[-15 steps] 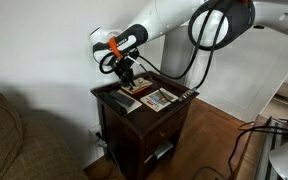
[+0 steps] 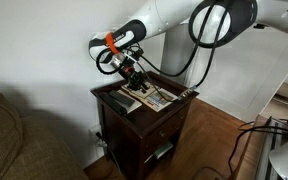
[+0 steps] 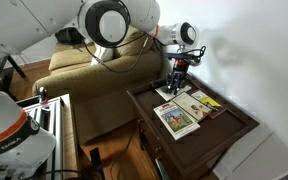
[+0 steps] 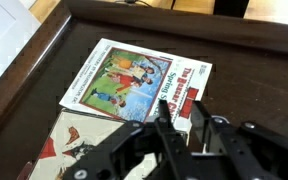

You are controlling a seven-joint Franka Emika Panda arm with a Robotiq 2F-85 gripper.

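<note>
My gripper (image 2: pixel 137 86) is low over the dark cabinet top, its fingers partly closed. In the wrist view, a pale book (image 4: pixel 76 140) with red and black drawings runs in from the lower left to beneath the gripper, which appears shut on its edge; the contact itself is hidden. Just beyond lies a picture book (image 4: pixel 136 78) with a white border and red lettering, flat on the wood. From the other side, the picture book (image 3: pixel 176 118) and the pale book (image 3: pixel 195 104) show close together, with the gripper (image 3: pixel 171 88) at their far end.
A grey-white item (image 2: pixel 123 99) lies near the left edge of the cabinet top (image 3: pixel 208 137), which has a raised rim. A yellow item (image 3: pixel 208 101) sits beside the wall. The near right part of the top is bare. A brown sofa (image 3: pixel 84 75) stands beyond.
The gripper has come a little toward the front of the cabinet top, and the pale book under it seems to have shifted the same way. The picture book stays in place.
</note>
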